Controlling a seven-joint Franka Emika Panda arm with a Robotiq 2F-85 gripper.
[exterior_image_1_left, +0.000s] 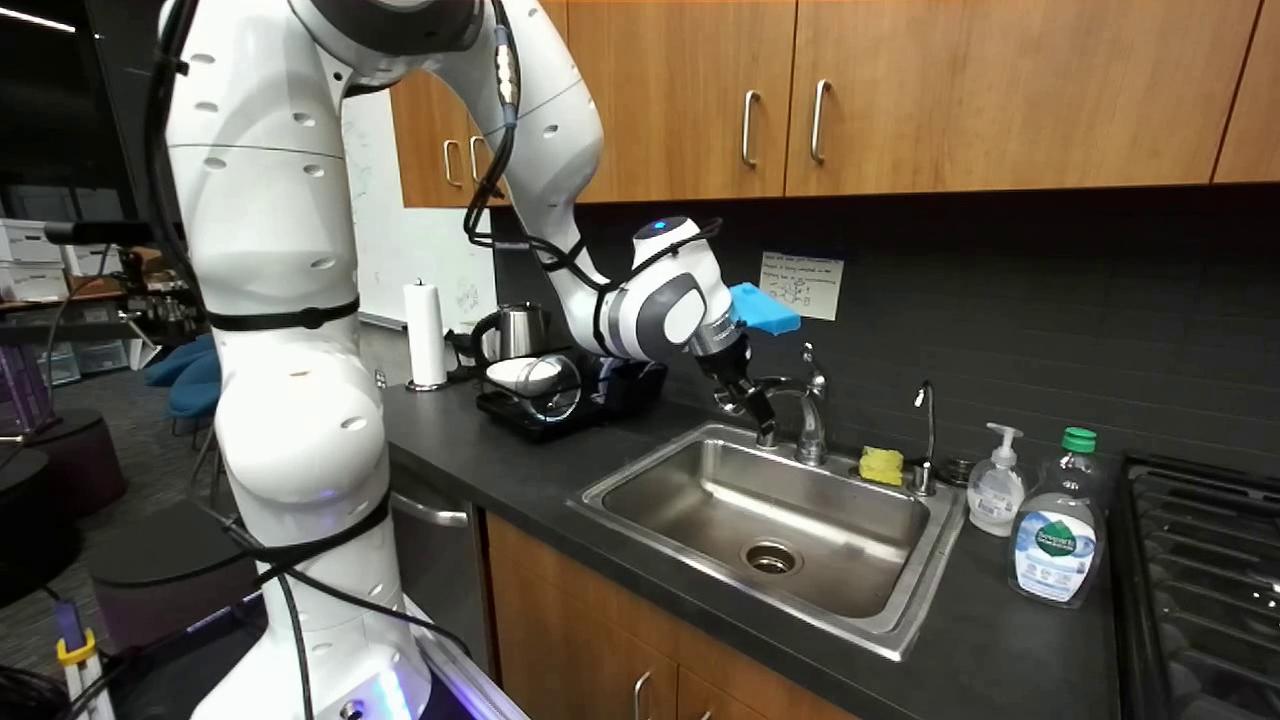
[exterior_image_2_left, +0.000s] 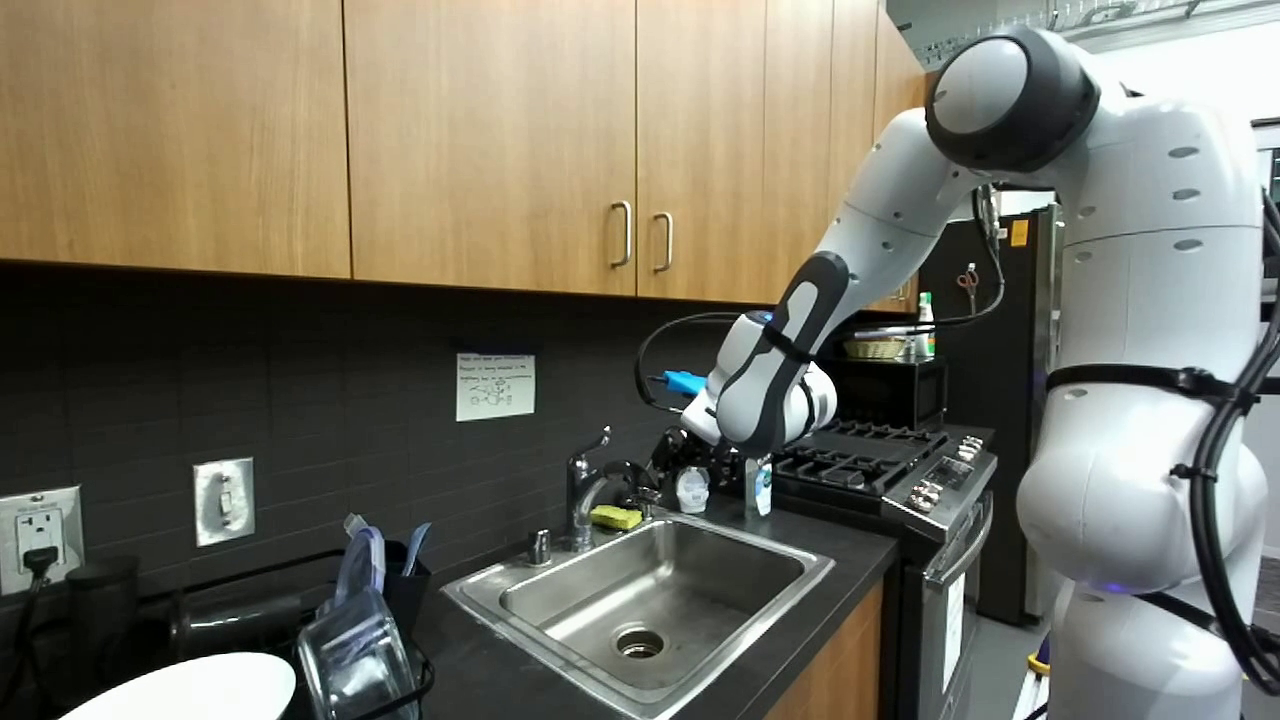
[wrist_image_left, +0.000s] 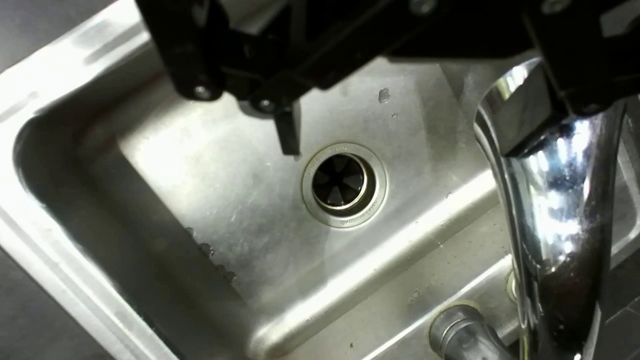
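Observation:
My gripper stands open above the sink, with no object between its fingers. The left finger (wrist_image_left: 289, 133) shows over the basin floor. The right finger (wrist_image_left: 531, 120) overlaps the chrome faucet (wrist_image_left: 558, 240) in the wrist view; whether they touch, I cannot tell. From exterior view 1, the gripper (exterior_image_1_left: 763, 418) points down beside the faucet spout, at the back edge of the steel sink (exterior_image_1_left: 768, 510). The basin is empty apart from a few water drops, and its drain (wrist_image_left: 342, 183) is uncovered.
A yellow sponge (exterior_image_1_left: 881, 466) rests behind the sink. Right of it stand a soap pump (exterior_image_1_left: 996, 486), a dish soap bottle (exterior_image_1_left: 1057, 540) and the stove (exterior_image_1_left: 1212, 576). A dish rack (exterior_image_1_left: 564, 402) occupies the left counter. Wooden cabinets (exterior_image_1_left: 1020, 96) hang overhead.

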